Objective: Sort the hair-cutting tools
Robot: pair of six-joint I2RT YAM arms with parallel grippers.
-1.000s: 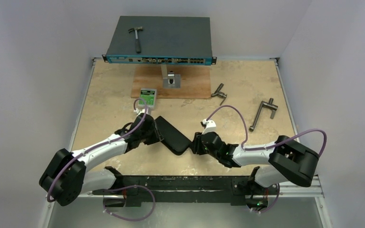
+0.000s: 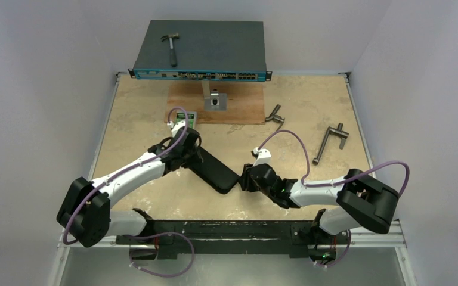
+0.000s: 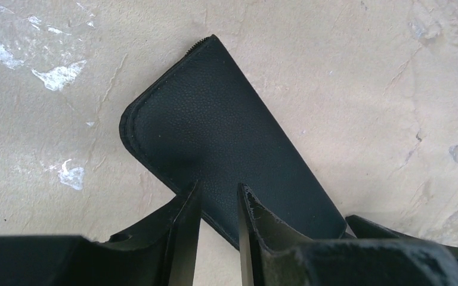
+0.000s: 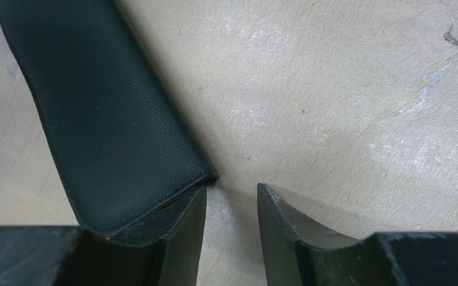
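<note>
A closed black textured zip case (image 2: 213, 171) lies diagonally on the worktop, its zip edge visible in the left wrist view (image 3: 226, 137). My left gripper hangs open over the case's upper-left end, nothing visible between its fingers. My right gripper is part open beside the case's lower-right corner, with one finger at that corner and bare worktop between the fingertips. No hair cutting tools are visible; whether the case holds any is hidden.
A network switch (image 2: 206, 47) on a stand carries a hammer (image 2: 172, 55). A green-labelled box (image 2: 189, 119) is partly behind the left arm. Metal taps (image 2: 274, 117) lie at right. Free worktop lies left and front.
My left gripper has moved toward the back of the worktop along the case. The right arm has shifted slightly. The case has stayed in place.
</note>
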